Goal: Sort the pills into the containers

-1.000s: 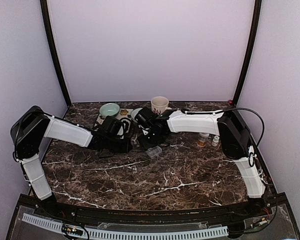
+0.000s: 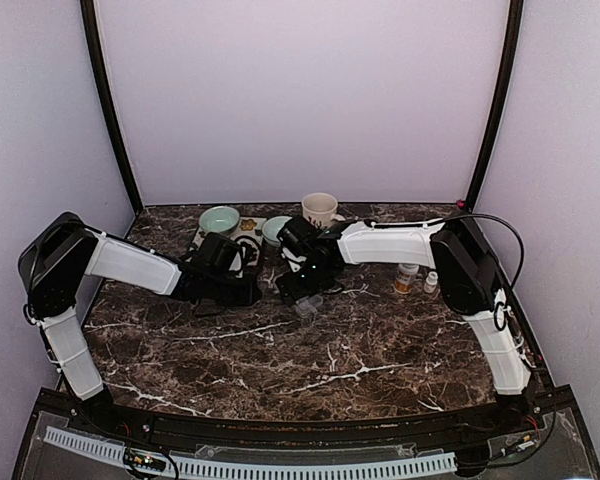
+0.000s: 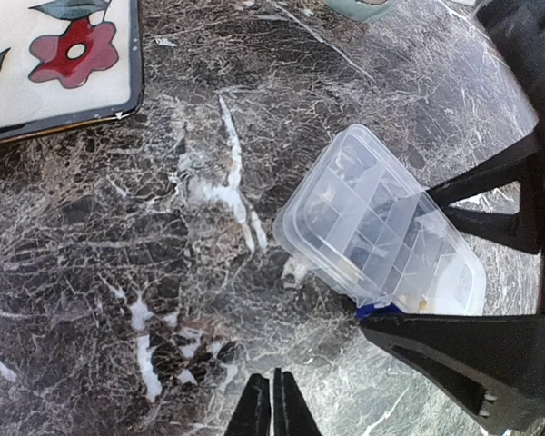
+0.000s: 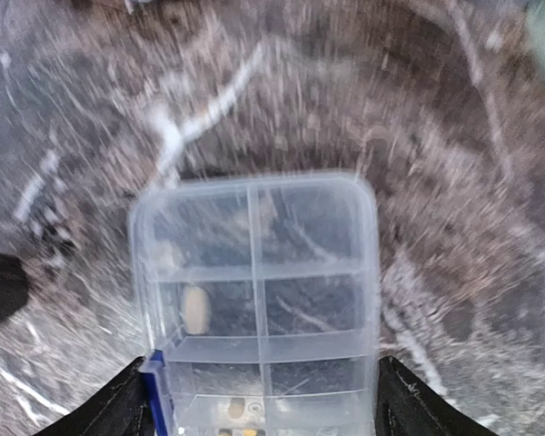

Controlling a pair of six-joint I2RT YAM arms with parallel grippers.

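A clear plastic pill box [image 4: 318, 222] with divided compartments fills the middle of the right wrist view. Inside it lie a pale oval pill [image 4: 195, 311] and a few small pills near the lower edge; a blue piece [image 4: 159, 391] shows at its side. My right gripper [image 2: 298, 293] has its fingers on both sides of the box and is still closing on it. In the left wrist view the box [image 3: 354, 213] sits slanted between those fingers. Left of it, my left gripper is shut, with nothing visible between its tips.
At the back stand a green bowl [image 2: 219, 220], a second bowl [image 2: 273, 229], a white cup [image 2: 320, 208] and a flowered tray [image 3: 36, 100]. An orange bottle [image 2: 405, 280] and a small white bottle [image 2: 431, 283] are at right. The front of the table is clear.
The right gripper and the pill box have shifted only slightly in the top view. My left arm stays almost where it was.
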